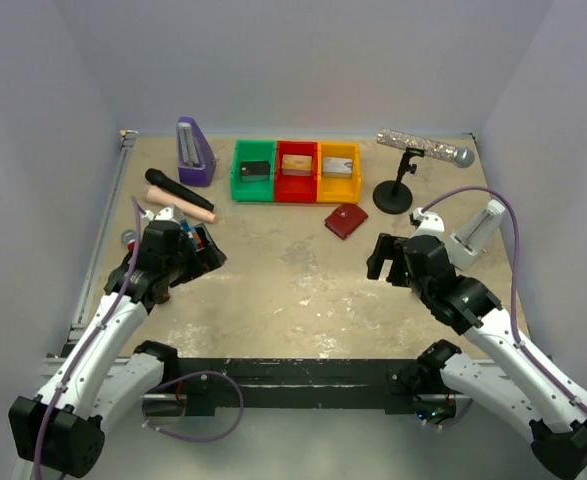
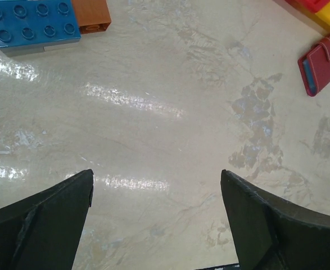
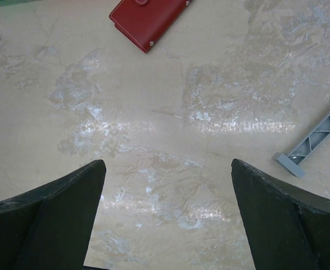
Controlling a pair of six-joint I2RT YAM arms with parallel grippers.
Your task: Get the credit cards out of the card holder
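The card holder [image 1: 346, 220], dark red and strapped, lies closed on the table just below the yellow bin. A snap and a bluish inner edge of the card holder [image 2: 324, 63] show at the upper right of the left wrist view. In the right wrist view the card holder [image 3: 149, 21] is cut off by the top edge. My left gripper is open over bare table, well left of the holder. Open and empty too, my right gripper hangs to the right of the holder and nearer the front. No separate credit card can be made out on the table.
Green [image 1: 252, 194], red [image 1: 295, 190] and yellow [image 1: 339, 192] bins stand at the back, each holding something flat. Blue and brown blocks [image 2: 35, 22] lie near the left gripper. A microphone stand [image 1: 393, 195] rises at back right. The table's middle is clear.
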